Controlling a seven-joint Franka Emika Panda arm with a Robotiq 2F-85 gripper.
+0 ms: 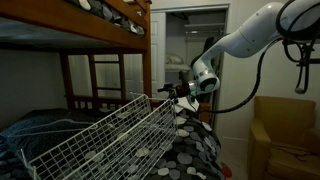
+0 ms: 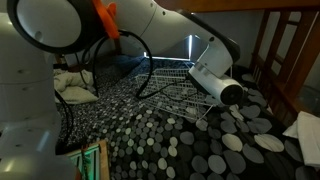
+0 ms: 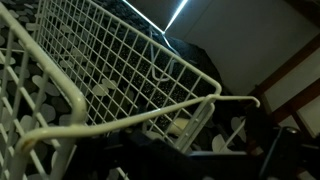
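Observation:
A white wire basket (image 1: 104, 147) rests on the patterned bedding, filling the lower left of exterior view 1. My gripper (image 1: 172, 93) is by its far upper corner. In the wrist view, the basket's grid and rim (image 3: 120, 122) stretch across the picture just beyond my open gripper. The dark fingers are spread along the bottom edge, and nothing shows held between them. Whether a finger touches the rim cannot be told. A small pale item (image 3: 178, 127) shows behind the wires. From exterior view 2, the arm partly covers the basket (image 2: 178, 84) and hides my fingertips.
Dark bedding with grey and white dots (image 2: 165, 150) spreads around the basket. Bunk bed posts (image 1: 68, 80) and an upper rail (image 1: 75, 12) frame the space. A tan armchair (image 1: 283, 135) stands at right. A black cable (image 1: 250, 90) hangs from the arm.

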